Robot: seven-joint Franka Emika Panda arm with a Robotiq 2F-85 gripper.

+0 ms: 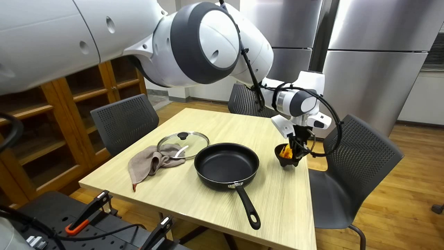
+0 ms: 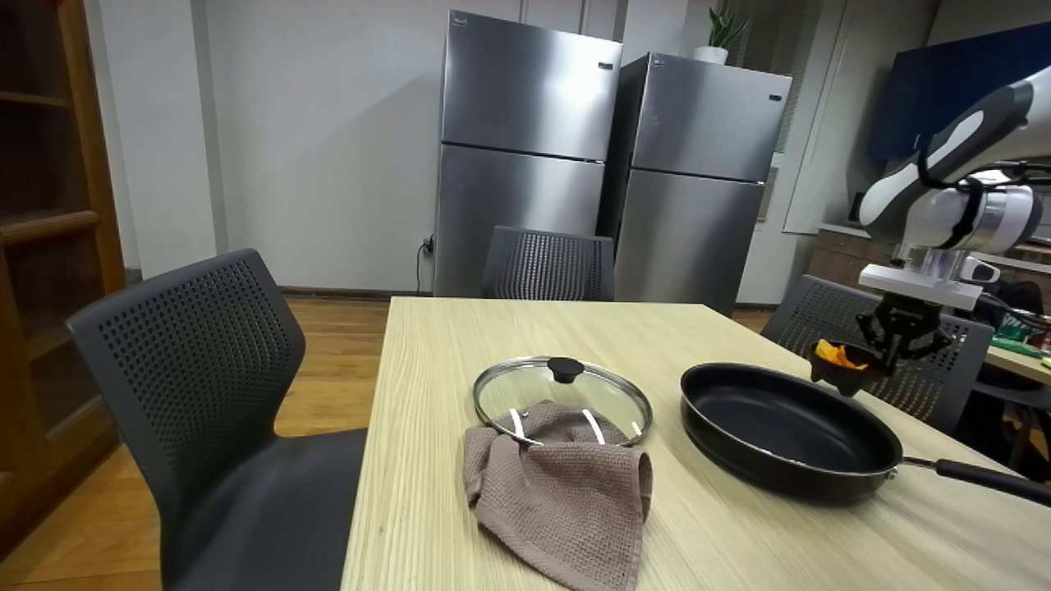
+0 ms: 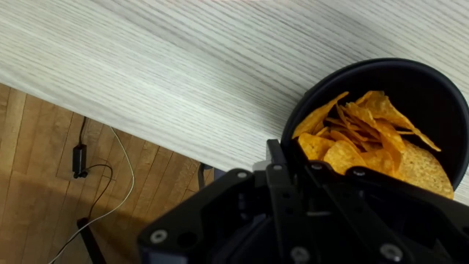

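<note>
A small black bowl holds a heap of orange chips. My gripper is shut on its near rim in the wrist view. In exterior view 2 the bowl hangs at the gripper's fingertips, roughly level, just beyond the pan. From exterior view 1 the bowl appears slightly above the table by its right edge, the chips still inside. An empty black frying pan rests on the table to the bowl's left, its handle toward the front.
A glass lid leans partly on a crumpled brown cloth left of the pan. Chairs stand around the table, one close at the right edge. The table's back middle is bare.
</note>
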